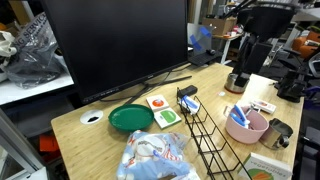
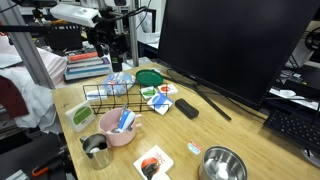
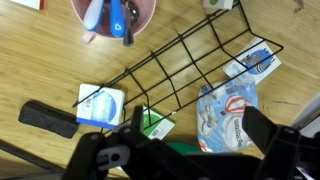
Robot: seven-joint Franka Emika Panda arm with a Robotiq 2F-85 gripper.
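Observation:
My gripper (image 1: 214, 62) hangs open above the table, with nothing between its fingers. In the wrist view the gripper is over a black wire rack (image 3: 160, 73), its dark fingers apart on either side. Beside the rack stands a pink bowl (image 2: 118, 137) holding a blue-and-white item (image 2: 126, 120); the wrist view shows blue and dark handles in it. On the rack's other side lies a clear plastic bag (image 1: 152, 158) with something white and blue inside. A green plate (image 1: 131, 117) rests near the monitor, partly hidden by my gripper in the wrist view.
Several small picture cards (image 2: 152, 162) lie about the table. A black oblong object (image 2: 187, 108) is near the monitor (image 1: 125, 45). A metal pot (image 2: 222, 165) and a metal cup (image 2: 97, 150) stand by the bowl. Bare wood shows at the table's left end in exterior view 1.

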